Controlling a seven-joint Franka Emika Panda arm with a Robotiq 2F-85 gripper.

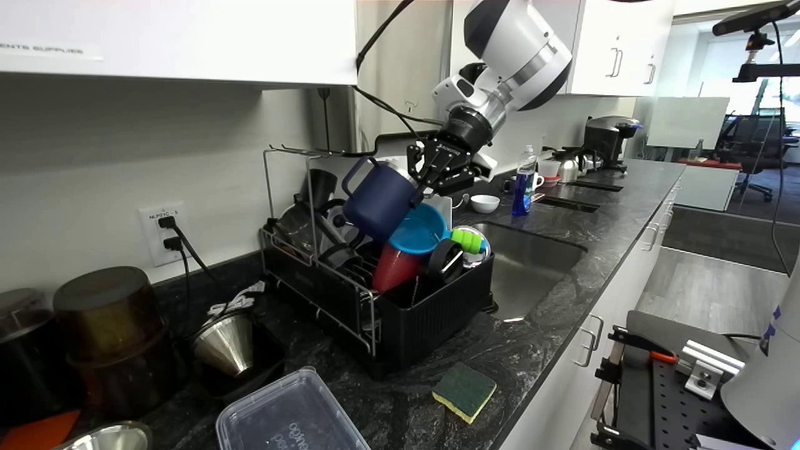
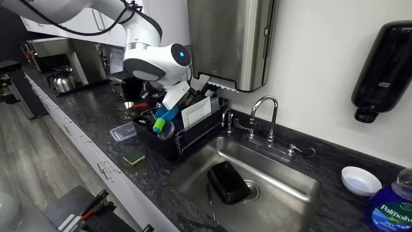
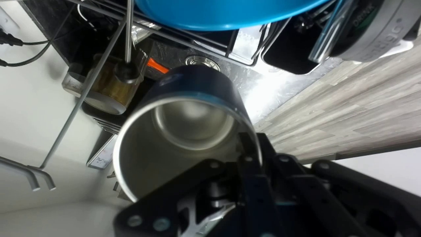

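Observation:
A dark blue mug point(image 1: 380, 201) with a metal interior hangs tilted above the dish rack point(image 1: 431, 330). My gripper point(image 1: 421, 179) is shut on its rim. Looking into the mug point(image 3: 185, 130) from the wrist view, one finger point(image 3: 249, 158) lies inside the wall and the other outside it. The mug's handle point(image 1: 358, 174) points up and toward the wall. Below, the rack holds a blue bowl point(image 1: 418, 229), a red cup point(image 1: 395, 267) and other dishes. In exterior view 2 the arm hides the mug and gripper.
Beside the rack lies the sink point(image 2: 270, 208) with a black container point(image 2: 228, 181) in it. A sponge point(image 1: 465, 390) and a clear plastic lid point(image 1: 292, 416) rest on the counter. Wire hooks point(image 3: 39, 177) rise from the rack near the wall. A paper towel dispenser point(image 2: 229, 38) hangs above.

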